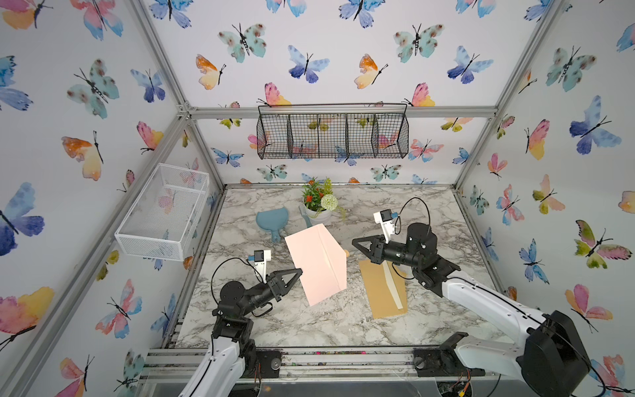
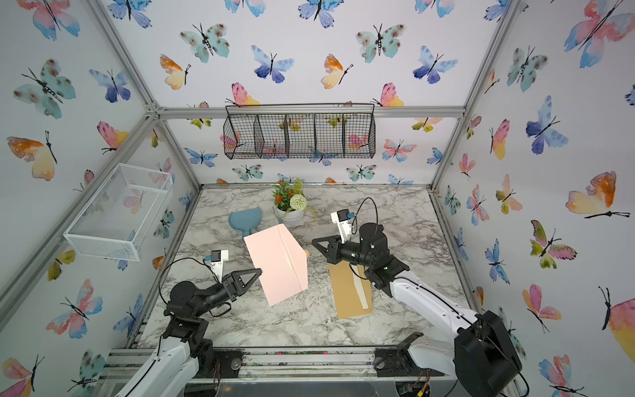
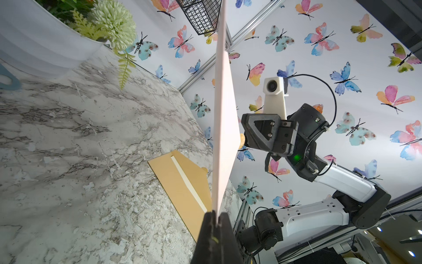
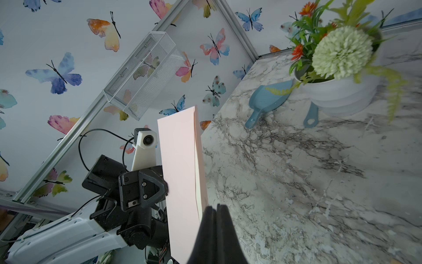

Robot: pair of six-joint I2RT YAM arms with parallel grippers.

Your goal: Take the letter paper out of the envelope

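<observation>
My left gripper is shut on one edge of the pink envelope (image 1: 311, 264), which hangs tilted above the table with its flap side facing right. A thin strip of the pale letter paper (image 4: 197, 176) shows at the envelope's opening in the right wrist view; the rest of it is hidden inside. My right gripper is shut with nothing between its fingers. It stands off to the right of the envelope, clear of it, as the top left view shows.
A tan envelope (image 1: 378, 291) with a pale strip lies flat under the right arm. Behind stand a white flower pot (image 4: 342, 94) and a blue dustpan (image 1: 272, 219). Bare marble lies between the pot and the envelopes. A white mesh basket (image 1: 158, 218) is on the left wall.
</observation>
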